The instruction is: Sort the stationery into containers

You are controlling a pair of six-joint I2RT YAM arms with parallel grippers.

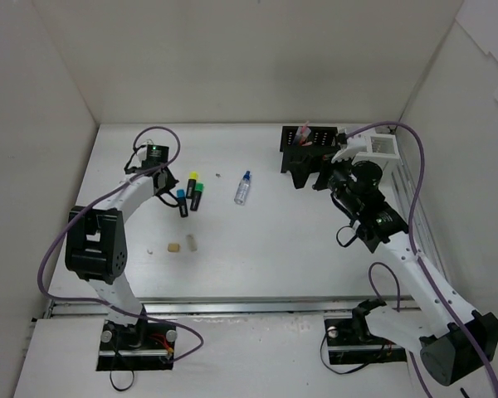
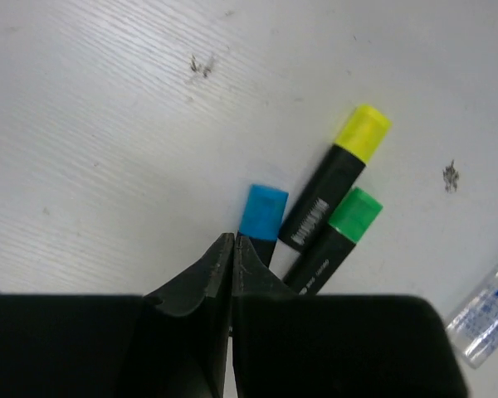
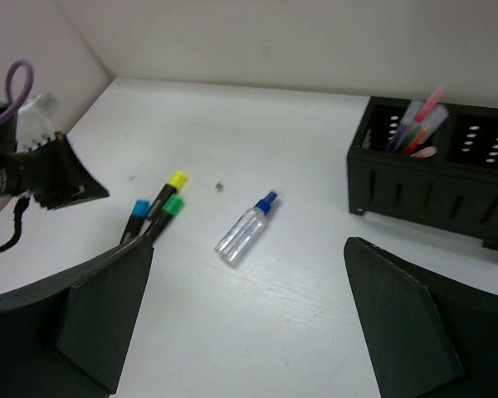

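Observation:
The blue-capped highlighter (image 2: 263, 213) lies on the table, its lower body hidden behind my left gripper, whose fingertips meet with nothing between them. Just right of it, the yellow-capped highlighter (image 2: 334, 177) and the green-capped highlighter (image 2: 334, 240) lie side by side. In the top view all three sit at the left of the table. My right gripper is open and empty, its fingers wide apart. The black two-compartment organizer (image 3: 432, 182) holds several pens (image 3: 419, 124) in its left compartment.
A clear bottle with a blue cap (image 1: 242, 189) lies mid-table. A tan eraser (image 1: 173, 247) and a pale eraser (image 1: 192, 242) lie toward the front left. The white container (image 1: 384, 146) stands behind the right arm. The front middle of the table is clear.

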